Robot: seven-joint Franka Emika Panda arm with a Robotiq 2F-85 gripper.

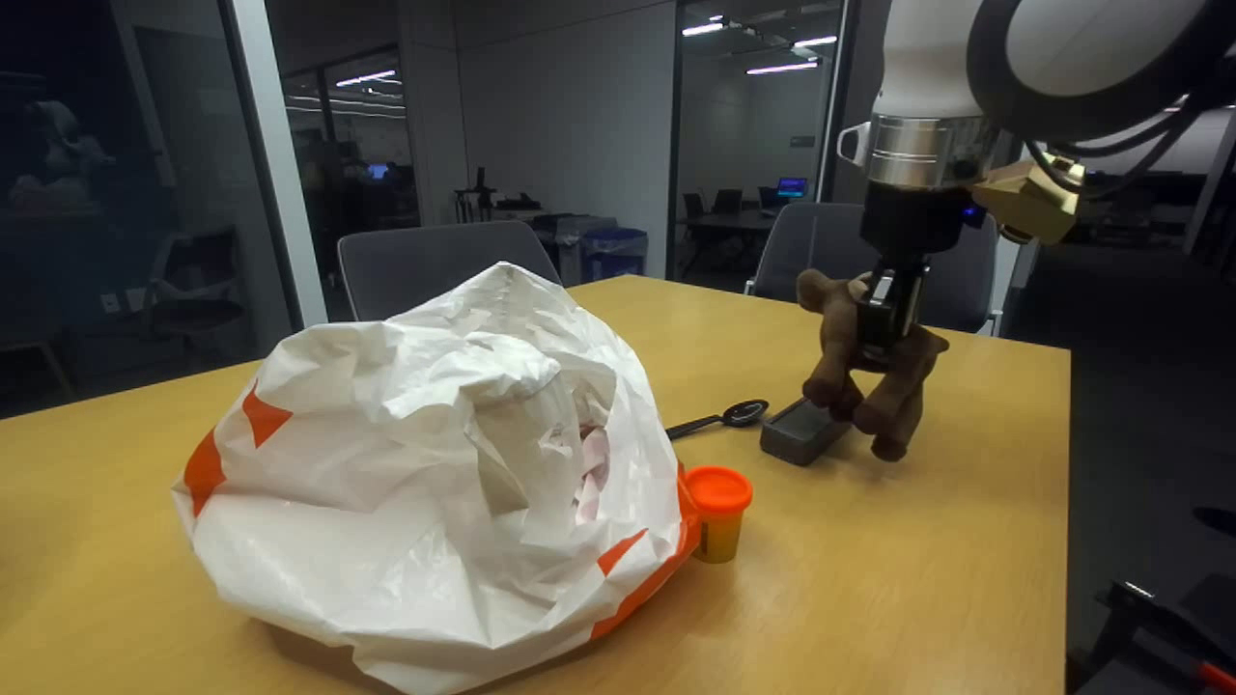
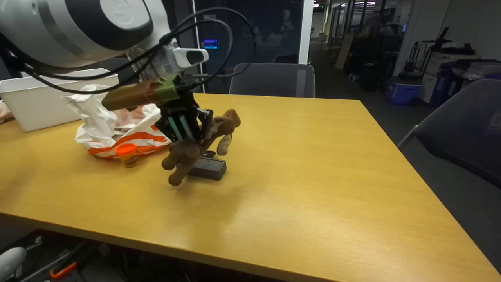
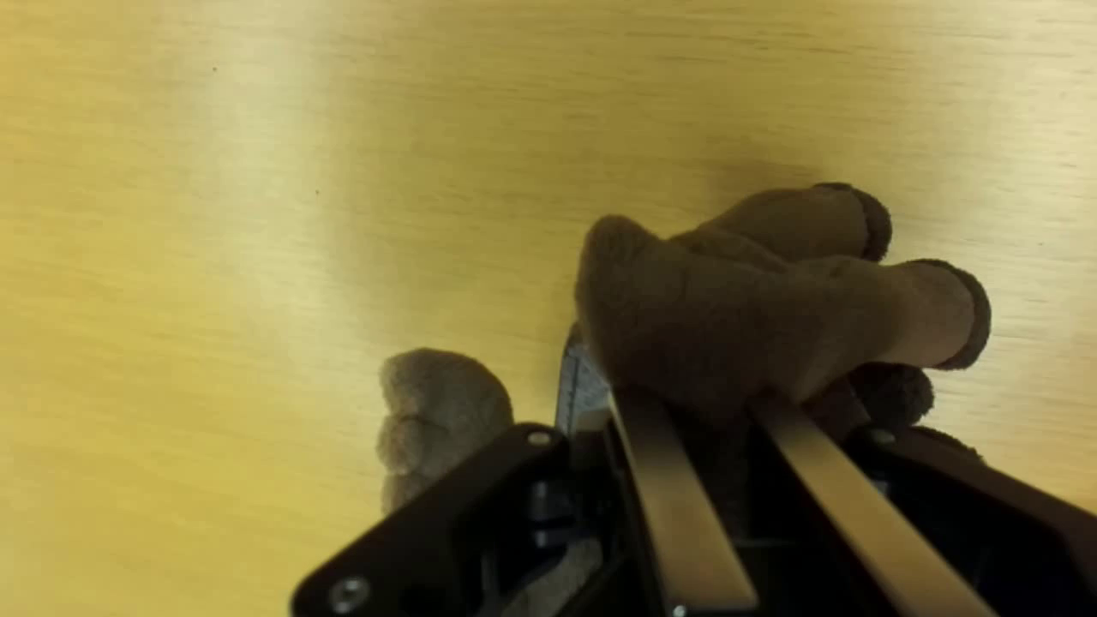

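Note:
A brown plush animal hangs from my gripper, its legs dangling above the table. In exterior view 2 the plush toy shows its head at the right of the gripper and hind legs at the left. The wrist view shows the soft brown body squeezed between the fingers, with part of the toy also showing at the left of the fingers. A dark grey block lies on the table below and beside the toy, partly covered by it in exterior view 2.
A white plastic bag with orange marks stands open on the table. Beside it are an orange-lidded tub and a black spoon. A white bin stands behind the bag. The table's right side in exterior view 2 is clear.

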